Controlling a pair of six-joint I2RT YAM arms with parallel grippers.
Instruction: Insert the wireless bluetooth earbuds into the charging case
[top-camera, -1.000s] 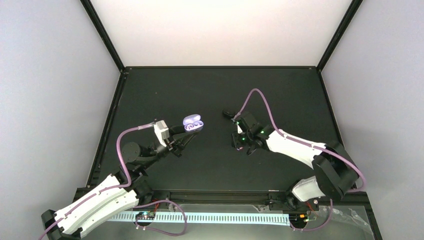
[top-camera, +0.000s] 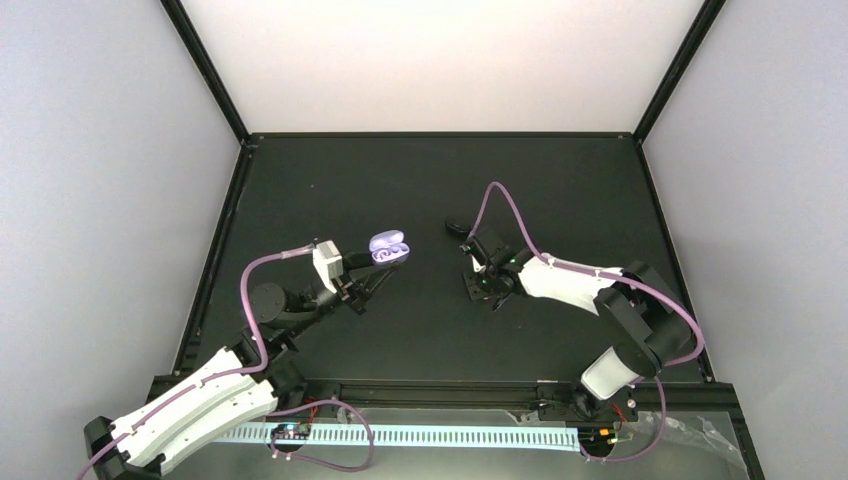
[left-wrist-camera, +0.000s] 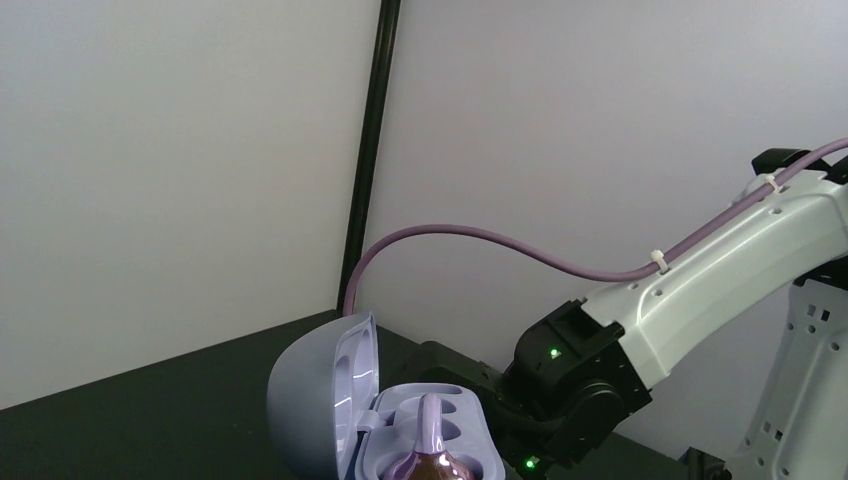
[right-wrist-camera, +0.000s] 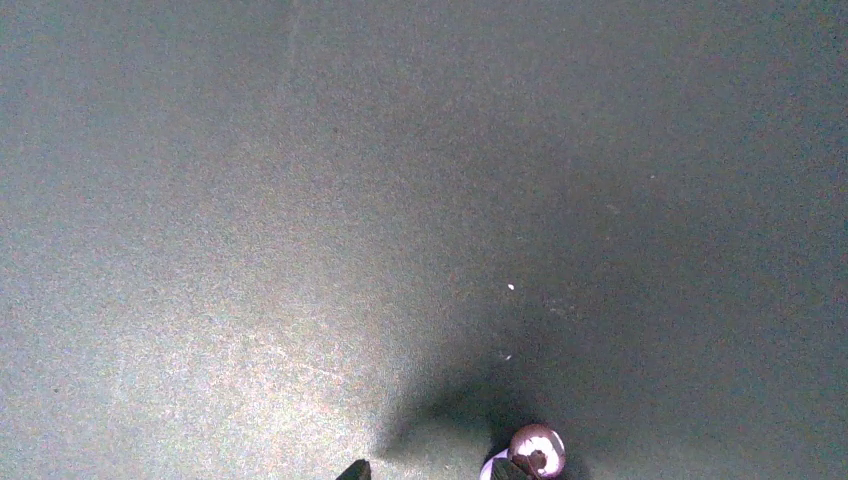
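Observation:
In the top view my left gripper (top-camera: 374, 264) is shut on the pale purple charging case (top-camera: 391, 255), held up off the table. Its lid stands open in the left wrist view, with one earbud (left-wrist-camera: 429, 430) in the tray of the case (left-wrist-camera: 372, 450); how deeply it sits I cannot tell. Other hollows in the tray look empty. My right gripper (top-camera: 484, 288) is low over the table, pointing down and open. Its fingertips just enter the bottom of the right wrist view, where a second earbud (right-wrist-camera: 538, 452) lies partly hidden by the right-hand fingertip.
The dark table (top-camera: 430, 345) is bare between the two arms and toward the back. A purple cable (top-camera: 515, 205) arcs above the right arm.
Over the last second the right forearm and elbow have shifted left, while the right gripper stays near the same spot. The left arm and the case have barely moved.

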